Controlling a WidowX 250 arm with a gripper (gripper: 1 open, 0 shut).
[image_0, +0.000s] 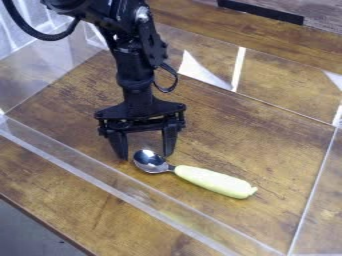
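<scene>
My black gripper (142, 143) hangs low over the wooden surface with its fingers apart, one on the left and one on the right, nothing held between them. Just in front of it lies a metal spoon (150, 160), its bowl close by the fingertips and its stem pointing right. A pale yellow-green elongated piece (215, 182), at the spoon's handle end, stretches toward the lower right.
The wooden work surface (254, 130) has clear panels along its left and front. The area right of the arm and behind the spoon is bare. A dark slot sits at the back top right.
</scene>
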